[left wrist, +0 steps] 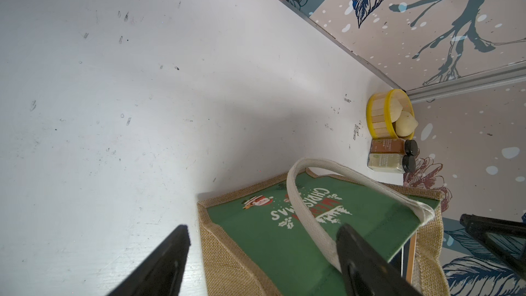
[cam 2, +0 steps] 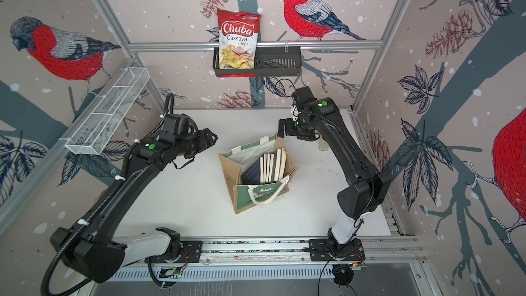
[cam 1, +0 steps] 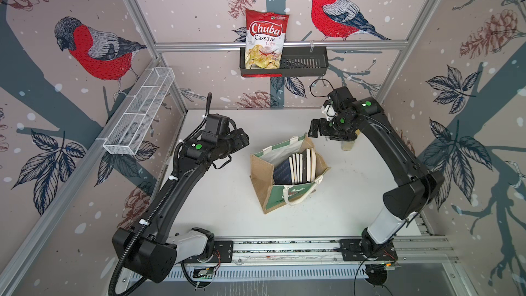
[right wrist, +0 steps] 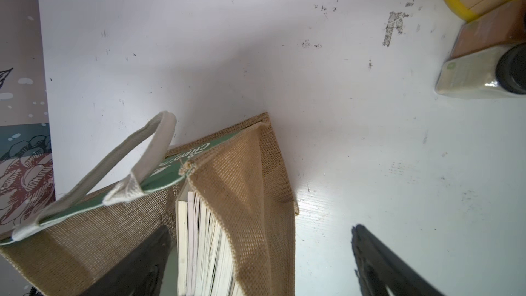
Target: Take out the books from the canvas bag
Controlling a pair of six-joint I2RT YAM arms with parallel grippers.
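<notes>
A canvas bag [cam 1: 262, 186] with green panels and white handles stands mid-table, several books [cam 1: 301, 167] upright inside, also seen in the right wrist view as pale page edges [right wrist: 208, 246]. My left gripper [cam 1: 240, 141] hangs above and left of the bag; in the left wrist view its fingers are spread over the bag's near edge, holding nothing. My right gripper [cam 1: 314, 128] is open above the bag's back right corner, with nothing between its fingers.
A yellow-rimmed basket [left wrist: 378, 115] and two jars [left wrist: 386, 161] stand at the table's right. A dark wall rack [cam 1: 306, 63] holds a chips bag; a wire shelf [cam 1: 137, 109] is at left. Bare table surrounds the canvas bag.
</notes>
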